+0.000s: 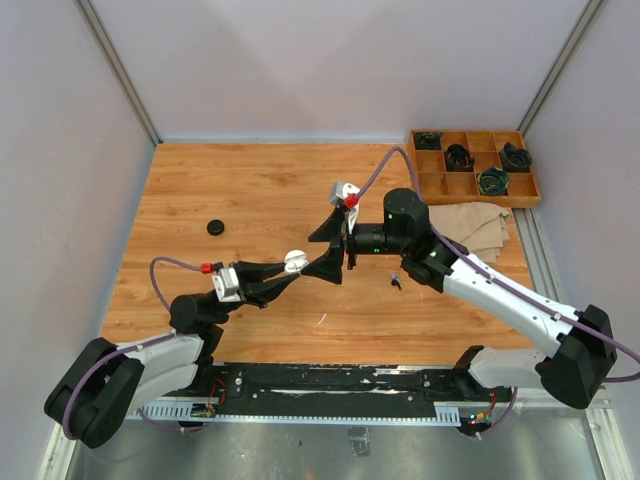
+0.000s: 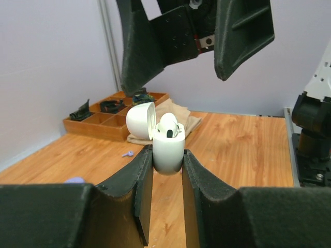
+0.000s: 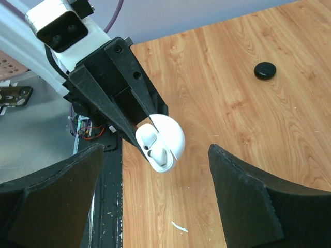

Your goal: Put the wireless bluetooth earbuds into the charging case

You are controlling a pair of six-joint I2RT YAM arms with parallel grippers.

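Observation:
The white charging case [image 2: 168, 153] is in my left gripper [image 1: 291, 273], which is shut on its body and holds it above the table. Its domed lid [image 3: 170, 133] is swung up. Two white earbuds sit side by side inside the case, one earbud [image 3: 149, 138] behind the other earbud [image 3: 157, 153] in the right wrist view. From the left wrist side only the rounded top of an earbud [image 2: 168, 123] shows over the rim. My right gripper [image 1: 318, 250] stands wide open close to the case, its fingers [image 2: 243, 39] apart and empty.
A wooden compartment tray [image 1: 455, 186] with dark bundles stands at the back right, a beige cloth [image 1: 470, 222] in front of it. One black round disc [image 1: 216, 227] lies at the left. A small white strip [image 3: 179, 227] is on the bare table [image 1: 270, 180].

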